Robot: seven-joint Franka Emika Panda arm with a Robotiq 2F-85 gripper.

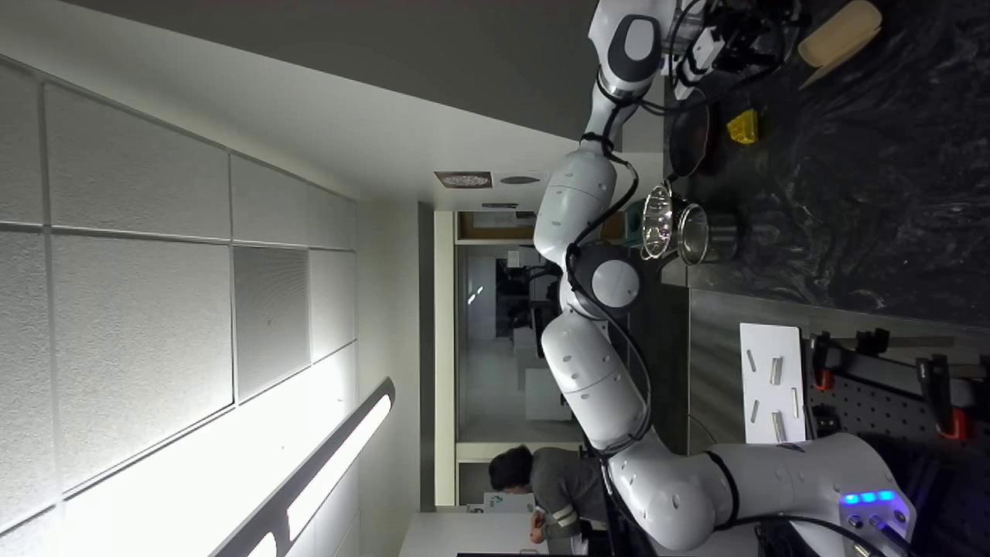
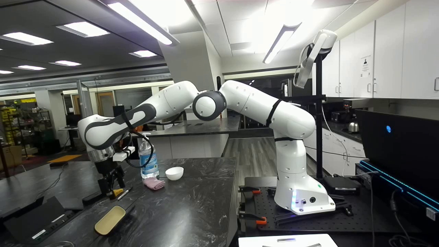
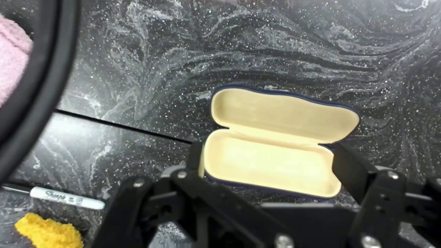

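Observation:
My gripper is open, its two dark fingers wide apart with nothing held between them. An open case point(image 3: 270, 165) with a cream lining and dark blue edge shows beyond the fingers in the wrist view, its inside empty. It lies on the counter in exterior view 2, nearer that camera than the gripper. A white Sharpie marker point(image 3: 66, 197) with a dark end rests left of the gripper in the wrist view. Below the marker there is a crumpled yellow piece point(image 3: 49, 232), also seen in exterior view 1. In exterior view 2 the gripper hangs low beside the yellow piece.
A pink cloth point(image 2: 154, 183), a clear spray bottle point(image 2: 148, 158) and a white bowl point(image 2: 174, 173) stand close together. Metal pots point(image 1: 701, 234) and a dark pan point(image 1: 689, 139) appear in exterior view 1. The dark counter point(image 2: 185, 210) right of the case is clear.

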